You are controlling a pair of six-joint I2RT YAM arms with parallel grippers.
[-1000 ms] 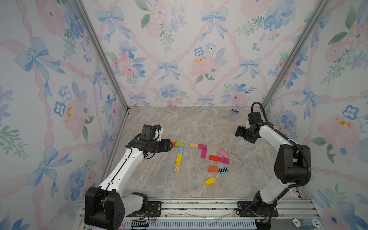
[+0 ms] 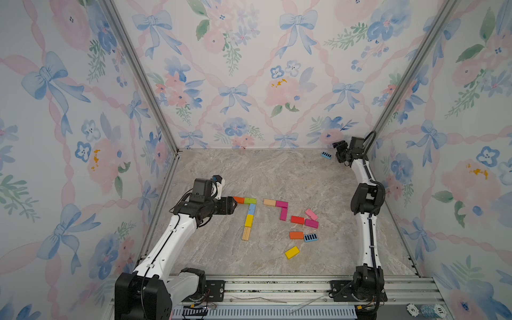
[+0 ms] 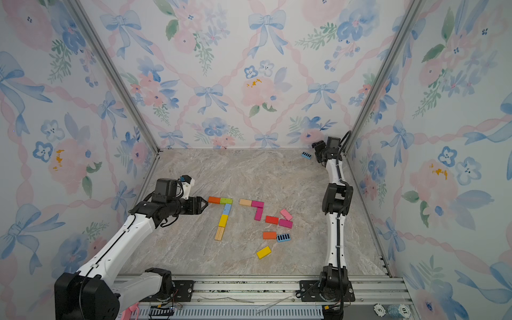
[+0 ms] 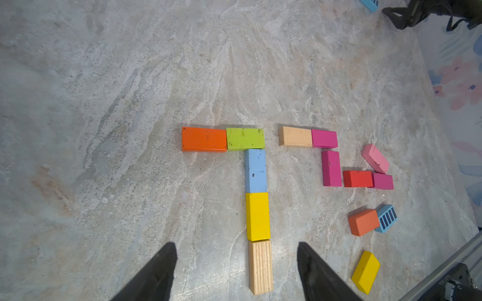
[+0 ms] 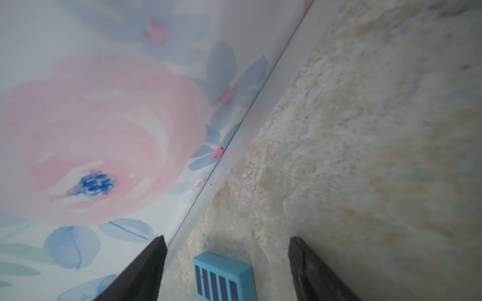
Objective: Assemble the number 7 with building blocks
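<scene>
In the left wrist view, an orange block and a green block form a top bar. Below the green one run a blue block, a yellow block and a wooden block, making a 7. Beside it, a tan block, a magenta block and an upright magenta block make a corner. My left gripper is open and empty above the floor. At the back right, my open right gripper is close to a slotted blue block, which shows between its fingers but is not gripped.
Loose blocks lie right of the corner: pink, red, magenta, orange, slotted blue and yellow. The back wall stands close to the far slotted block. The floor's back middle is clear.
My right arm has stretched out toward the back wall, bringing its gripper up beside the far slotted blue block. The left arm has shifted slightly left. All blocks look unmoved.
</scene>
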